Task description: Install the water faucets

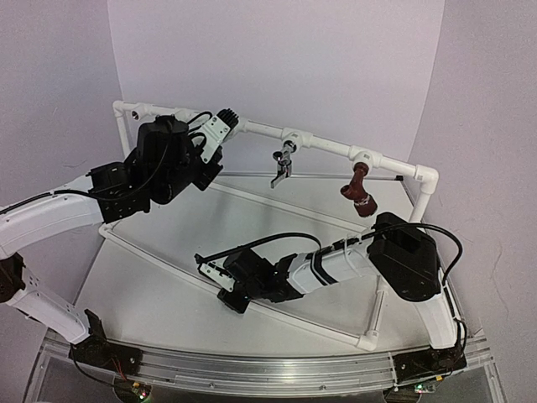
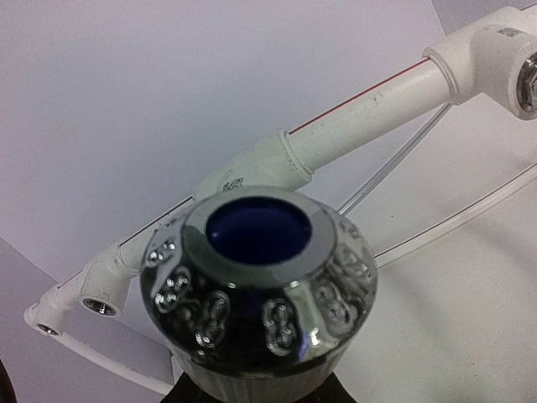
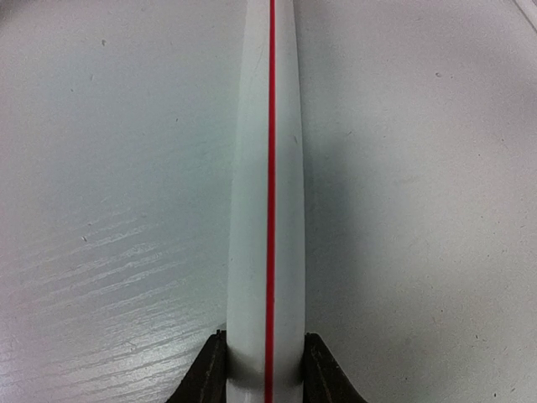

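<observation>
A chrome faucet part with a blue round end (image 2: 258, 231) fills the lower middle of the left wrist view, upright toward the camera. My left gripper (image 1: 225, 122) is shut on it, dark fingers (image 2: 336, 391) showing at either side of its base. Behind it, the white upper pipe (image 2: 377, 113) has a tee partly hidden by the chrome; whether they touch, I cannot tell. A chrome faucet (image 1: 284, 164) and a dark red one (image 1: 359, 189) hang from other tees. My right gripper is shut on the white lower pipe with a red stripe (image 3: 267, 210).
Open tee sockets (image 2: 101, 306) show along the left part of the upper pipe. The right arm (image 1: 344, 262) stretches low across the frame's front. White panel (image 1: 252, 227) lies bare inside the frame.
</observation>
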